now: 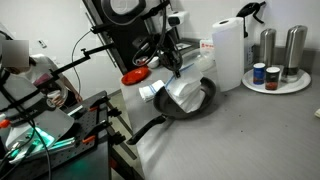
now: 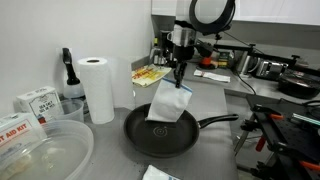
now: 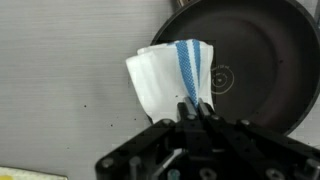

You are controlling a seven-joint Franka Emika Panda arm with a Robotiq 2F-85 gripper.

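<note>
A white cloth with a blue stripe (image 3: 160, 80) hangs from my gripper, which is shut on it. In exterior view 2 the cloth (image 2: 168, 102) droops over the black frying pan (image 2: 140, 134), its lower part inside the pan's outline. Exterior view 1 shows the gripper (image 1: 176, 72) above the pan (image 1: 190, 110), with the cloth (image 1: 185, 92) slanting down from the fingertips. Whether the cloth's lower edge touches the pan cannot be told for certain. The pan's handle (image 1: 146, 130) points toward the robot's base side.
A paper towel roll (image 2: 97, 90) stands behind the pan. Shakers and spice jars stand on a white tray (image 1: 290, 83). A folded white cloth (image 1: 151, 91) lies near the pan, and a red bowl (image 1: 135, 76) sits farther back. The counter's front right is bare.
</note>
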